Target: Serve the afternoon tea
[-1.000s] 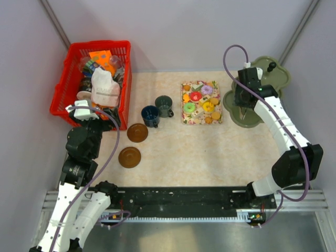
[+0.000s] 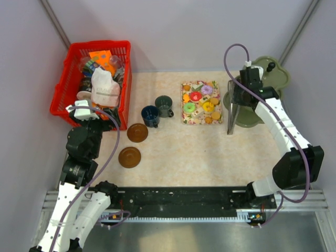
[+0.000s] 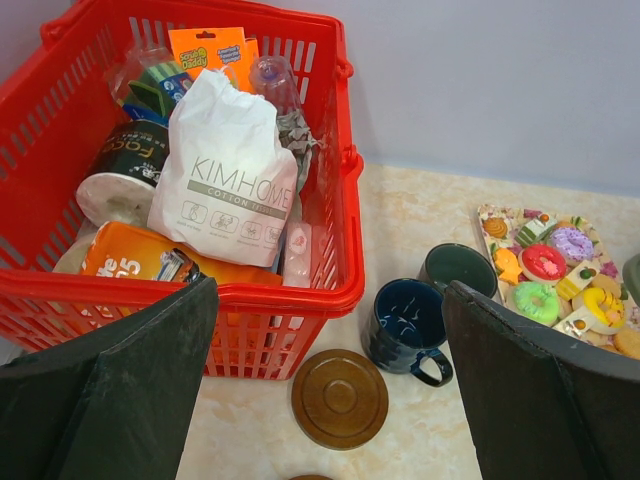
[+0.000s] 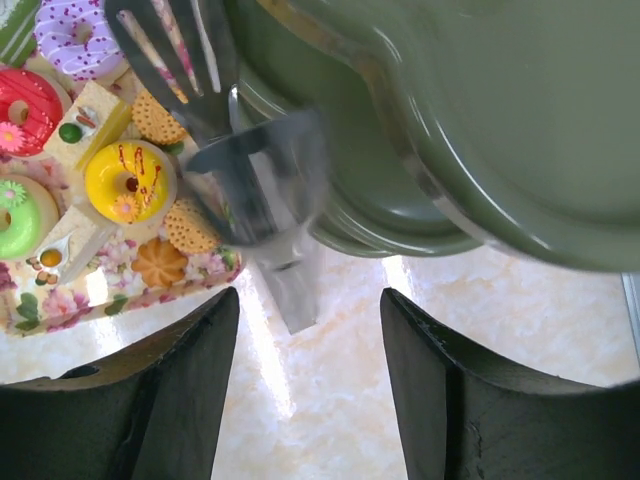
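A pastry tray (image 2: 189,118) with toy donuts, cakes and cookies lies mid-back. Two mugs, navy (image 2: 150,115) and green (image 2: 164,104), and two brown coasters (image 2: 137,133) stand left of it. At right, metal tongs (image 2: 230,123) with a slotted black head hang or lie over the edge of a green tiered stand (image 2: 247,120), blurred in the right wrist view. My right gripper is above them, fingertips apart, the tongs showing below and between them. My left gripper stands open by the red basket, empty.
A red basket (image 2: 126,52) full of packaged goods fills the back left. The front middle of the table is clear.
The tongs have shifted out to the left of the green stand, standing out beside it. My right arm has moved slightly. My left arm is still.
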